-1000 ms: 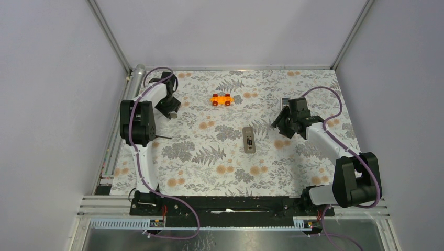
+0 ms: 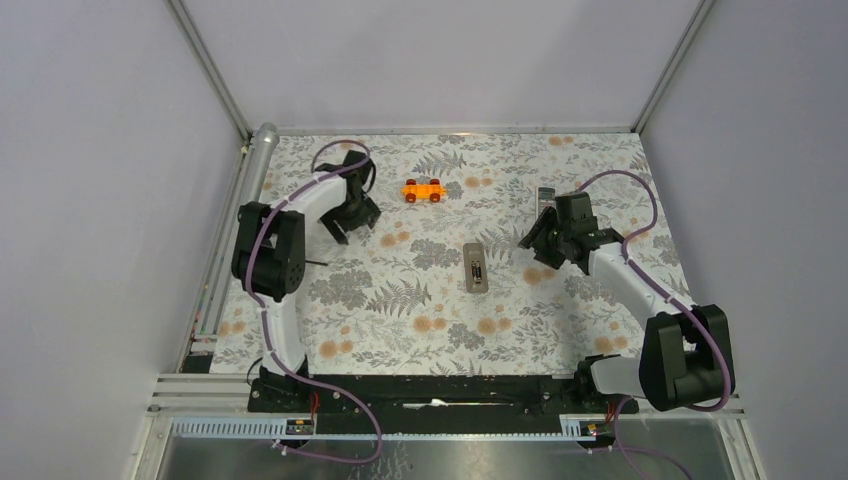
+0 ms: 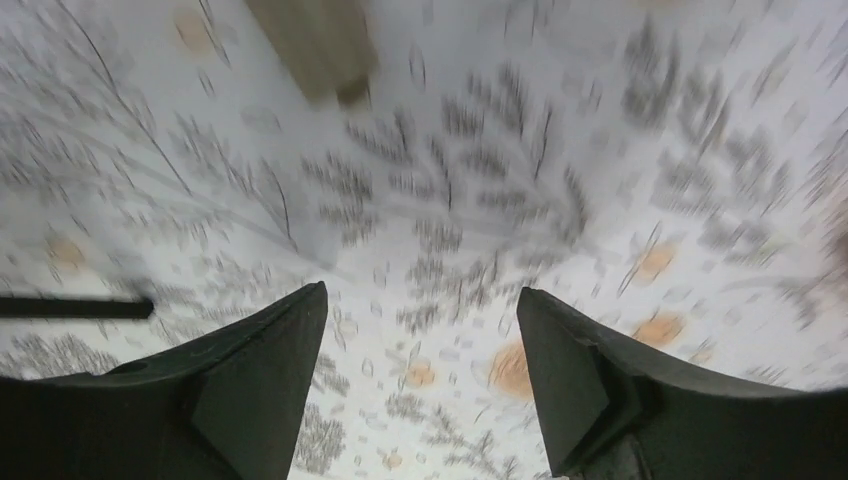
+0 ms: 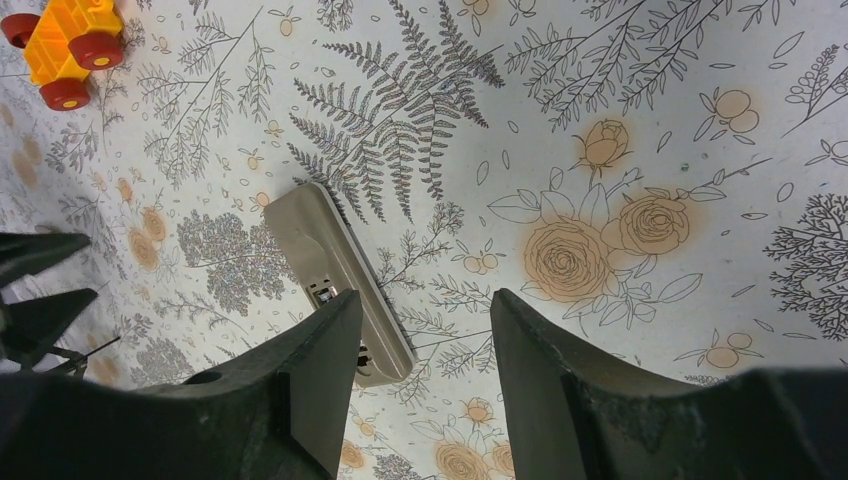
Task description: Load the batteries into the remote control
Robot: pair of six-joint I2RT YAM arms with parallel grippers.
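Note:
A grey-beige remote control lies near the table's middle, its compartment showing what looks like a battery and metal contacts; in the right wrist view it lies below and left. My left gripper is over the upper left of the table, open and empty; its fingertips frame bare cloth, with a blurred beige object above them. My right gripper hangs right of the remote, its fingers apart with nothing held.
An orange toy car sits at the back middle. A grey object lies behind my right gripper. A dark thin rod lies at the left. The front middle is clear.
My left gripper has moved right from the far left. The right arm shifted only slightly.

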